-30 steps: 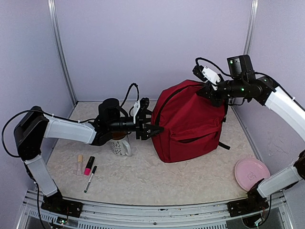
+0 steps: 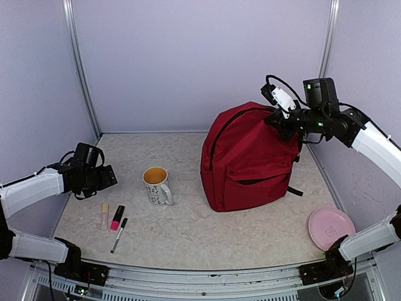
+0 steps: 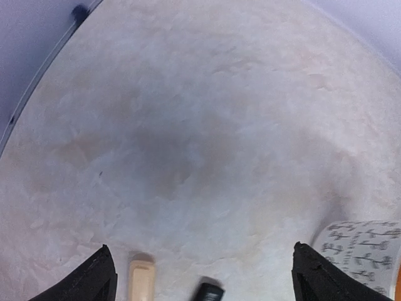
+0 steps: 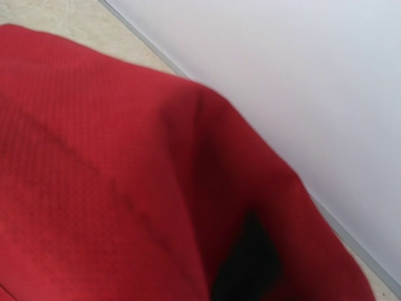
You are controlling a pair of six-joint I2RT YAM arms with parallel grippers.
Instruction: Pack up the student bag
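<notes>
The red backpack (image 2: 250, 157) stands upright on the right half of the table. At its top edge, my right gripper (image 2: 279, 122) is shut on the red fabric; in the right wrist view the red cloth (image 4: 94, 157) covers most of the picture and a dark fingertip (image 4: 250, 263) shows against it. My left gripper (image 2: 109, 177) hangs at the left side, above the table and left of the mug. Its fingers (image 3: 81, 279) are far apart in the left wrist view, with nothing held between them.
A patterned mug (image 2: 156, 187) with an orange inside stands left of the backpack. In front of the left gripper lie a pale tube (image 2: 104, 217), a black-and-pink marker (image 2: 117, 217) and a thin pen (image 2: 119, 235). A pink plate (image 2: 331, 227) is at the right edge. The front middle is clear.
My left gripper has gone from beside the backpack, up and across to the left, past the mug. The right gripper and the backpack have barely shifted.
</notes>
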